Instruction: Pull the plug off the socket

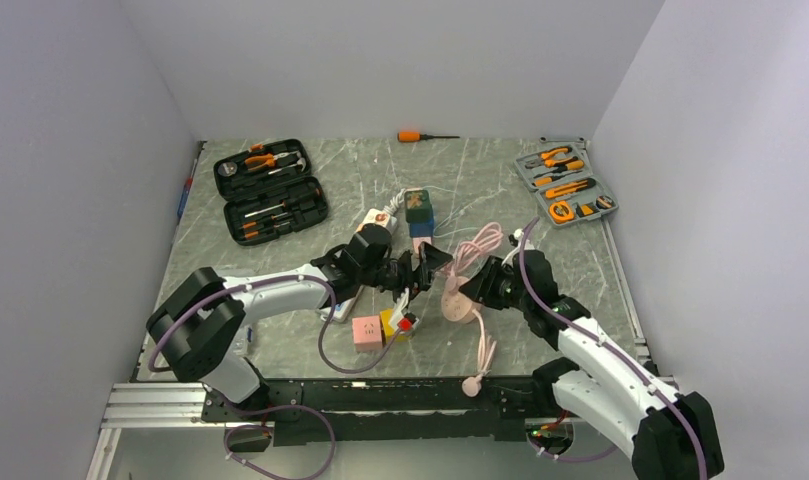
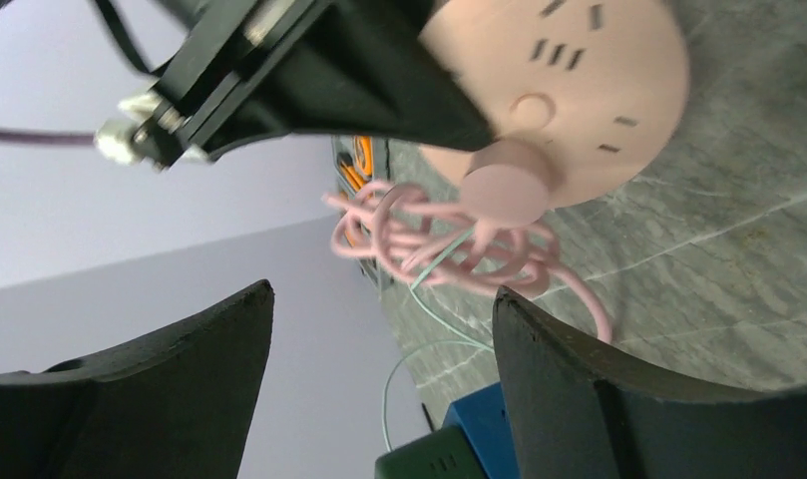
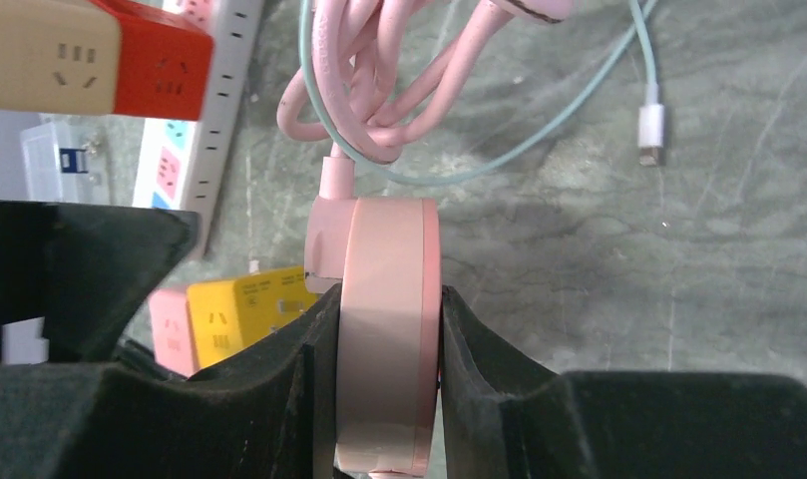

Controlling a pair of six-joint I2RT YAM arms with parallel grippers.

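A round pink socket is held on edge, off the table, with my right gripper shut on its rim. Plugged into its face is a small pink plug, seen beside the disc in the right wrist view. From this plug runs a looped bundle of pink cord. My left gripper stands open, facing the plug and cord, with no object clasped between its fingers. From above, the left gripper is just left of the cord. A second pink lead hangs down to another plug end.
A green and blue block stands behind the arms, and a white power strip lies under the left arm. Pink and yellow cubes sit nearby. A thin pale cable lies on the table. Tool cases occupy both back corners.
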